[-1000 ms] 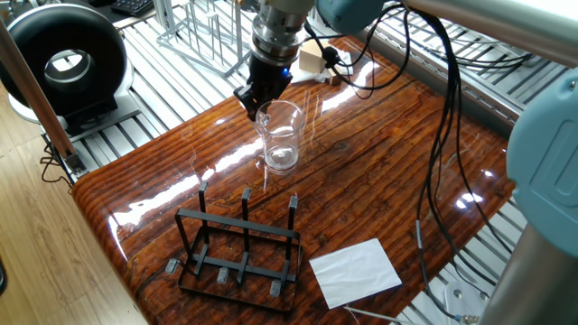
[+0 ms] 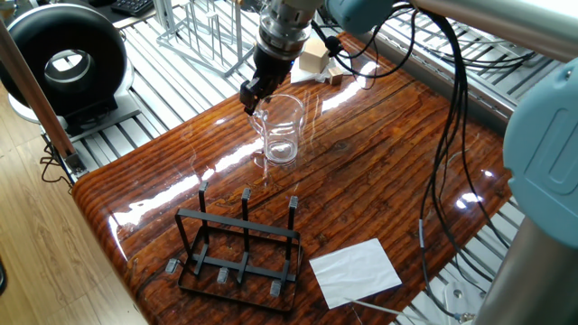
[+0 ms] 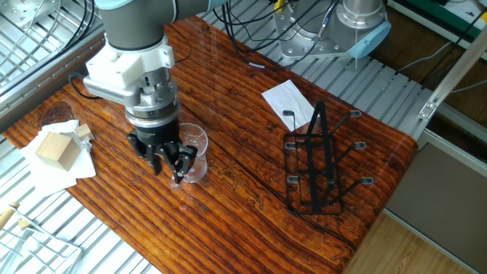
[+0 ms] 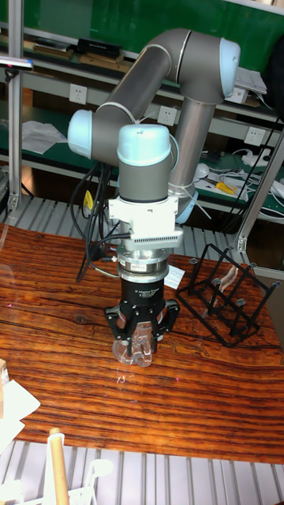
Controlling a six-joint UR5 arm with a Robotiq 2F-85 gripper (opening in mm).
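A clear glass mug (image 2: 283, 135) is over the far left part of the wooden table; whether its base touches the wood cannot be told. My black gripper (image 2: 250, 101) points down at the mug's left side, level with its rim, in exterior view 1. In exterior view 2 the gripper (image 3: 163, 169) partly covers the glass (image 3: 196, 169). Its fingers (image 4: 166, 317) stand apart in exterior view 3, with the clear glass (image 4: 137, 346) showing between and below them. Whether the fingers press on the glass is unclear.
A black wire rack (image 2: 239, 257) with upright prongs stands near the front, a white sheet (image 2: 355, 273) beside it. Wooden blocks (image 3: 58, 151) lie on white paper at the table's edge. Dark cables (image 2: 447, 135) hang from the arm. Between mug and rack the table is clear.
The mug has shifted slightly up in exterior view 1, and its handle side now shows at the left. My gripper has turned and moved slightly right. Rack and sheet are unchanged.
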